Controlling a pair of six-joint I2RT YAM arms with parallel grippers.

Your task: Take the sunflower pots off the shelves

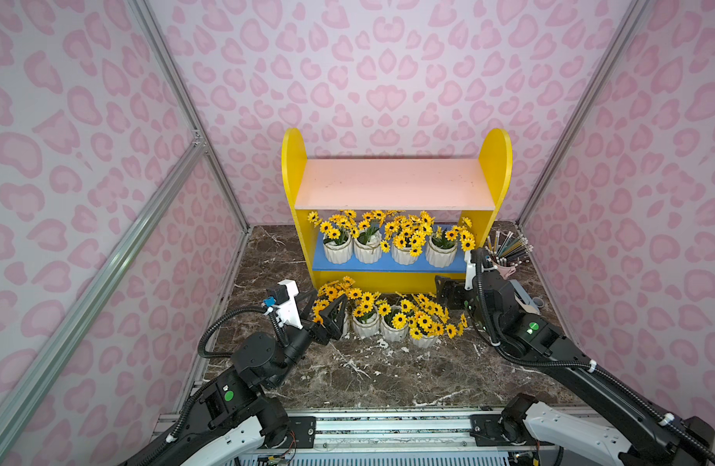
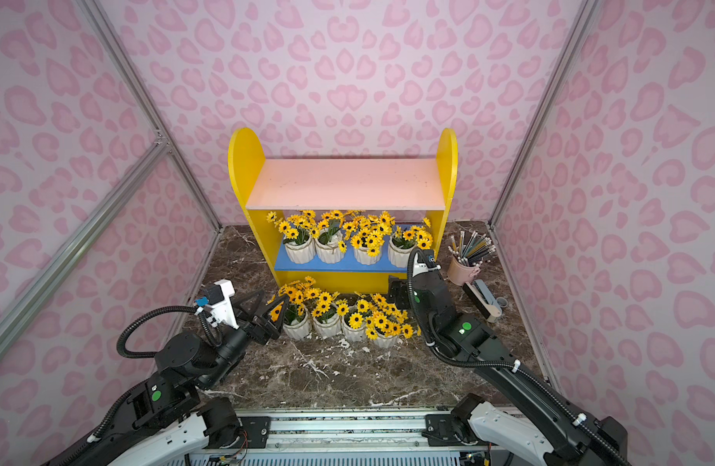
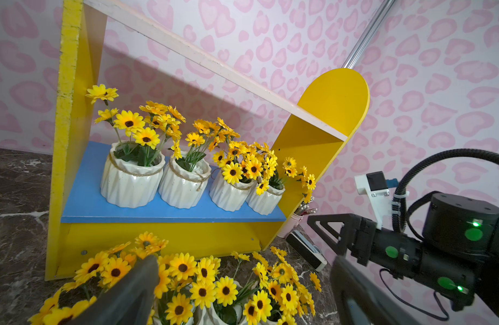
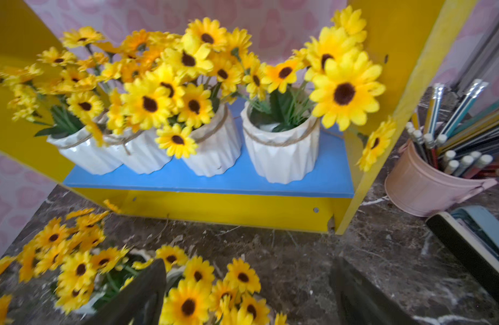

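Note:
Several white pots of sunflowers stand on the blue lower shelf [image 1: 365, 264], the rightmost pot [image 4: 284, 149] near the yellow side panel. More potted sunflowers [image 1: 365, 324] stand in a row on the marbled table before the shelf. My right gripper, fingers parted and empty, is in front of and below the rightmost shelf pot, above the right end of the table row. My left gripper is open beside the left end of that row, touching no pot that I can make out. The bare pink upper shelf [image 1: 392, 184] is empty.
At the shelf's right stand a pink bucket [image 4: 428, 178] of pencils and a dark-and-pale box [image 4: 471, 249]. Yellow side panels [image 2: 249, 167] bound the shelf. The table's front strip [image 2: 326, 380] is clear.

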